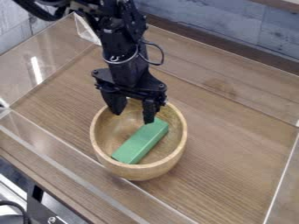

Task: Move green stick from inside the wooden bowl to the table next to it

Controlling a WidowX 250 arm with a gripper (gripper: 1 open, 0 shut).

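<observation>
The green stick (142, 143) lies inside the wooden bowl (100, 143), slanting from the bowl's front left up toward its right side. Over the bowl's back half hangs my black gripper (133, 110), its two fingers (149, 111) spread apart to left and right. Nothing is held between them. The fingertips reach down to about the level of the bowl's back rim, behind the stick's far end. Part of the rim at the back is hidden by the gripper.
Bare wooden table (228, 144) stretches to the right of the bowl, and more free room lies to its left. A wooden-plank wall (233, 31) closes off the back. Dark cables and hardware (24, 197) sit at the lower left corner.
</observation>
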